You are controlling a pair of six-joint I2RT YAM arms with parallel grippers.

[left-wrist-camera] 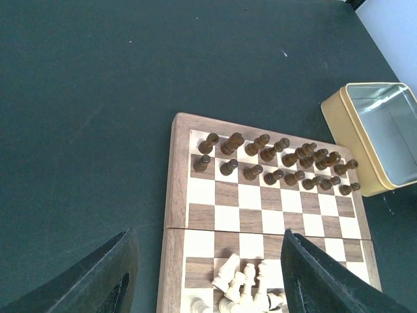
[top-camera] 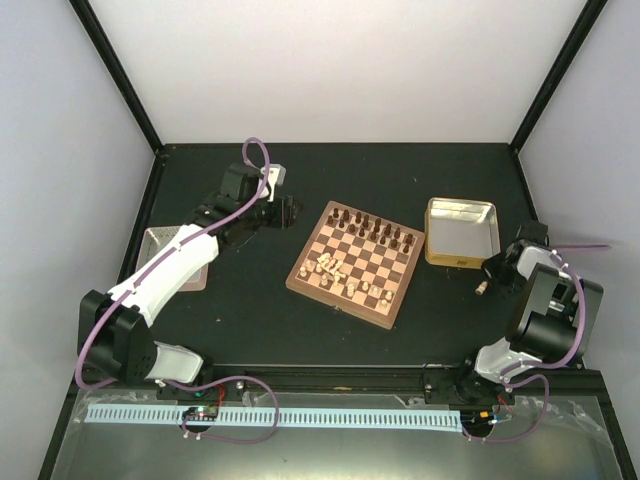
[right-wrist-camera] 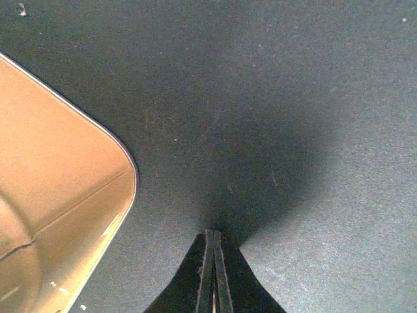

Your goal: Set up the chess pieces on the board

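Note:
The chessboard [top-camera: 354, 262] holds dark pieces standing at the far side [left-wrist-camera: 268, 154]; white pieces at the near side stand, with several lying loosely together [left-wrist-camera: 247, 287]. My left gripper [top-camera: 285, 212] is raised left of the board, open and empty, its fingers framing the board in the left wrist view. My right gripper [top-camera: 492, 268] is low at the right table edge, beside the gold box. In the right wrist view its fingers [right-wrist-camera: 221, 267] are closed; whether anything is between them is hard to tell. A small light piece [top-camera: 482, 287] shows just below it.
The gold box [top-camera: 455, 259], empty in the top view, sits right of the board. A pale tray [top-camera: 192, 285] lies at the left, behind my left arm. The table is clear behind and in front of the board.

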